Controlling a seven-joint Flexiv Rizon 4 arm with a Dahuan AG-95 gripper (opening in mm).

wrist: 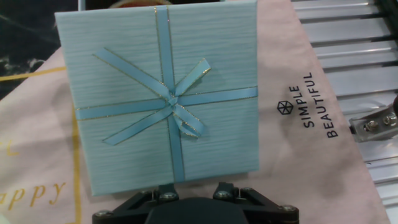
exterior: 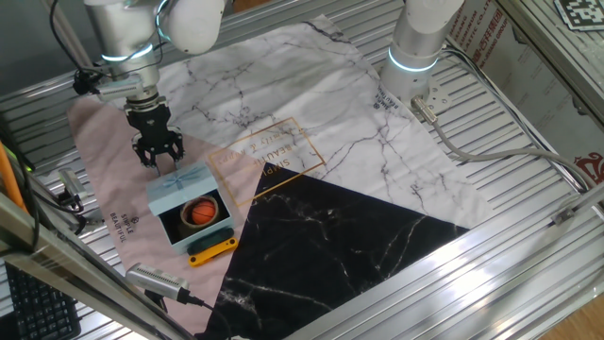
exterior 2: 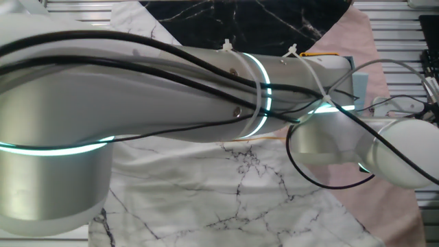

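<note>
A light blue box stands on the pink part of the cloth, its front part uncovered. Inside it a small orange basketball sits within a brown ring. The lid, tied with a blue ribbon bow, covers the back part of the box; it fills much of the wrist view. My gripper points down just behind the lid's rear edge, its fingers spread with nothing seen between them. In the wrist view the fingertips are close against that edge; whether they touch it I cannot tell.
A yellow-and-black tool lies along the box's front side. The marble and black parts of the cloth are clear. A metal-cased device with a cable is at the front left. The arm hides most of the box in exterior view 2.
</note>
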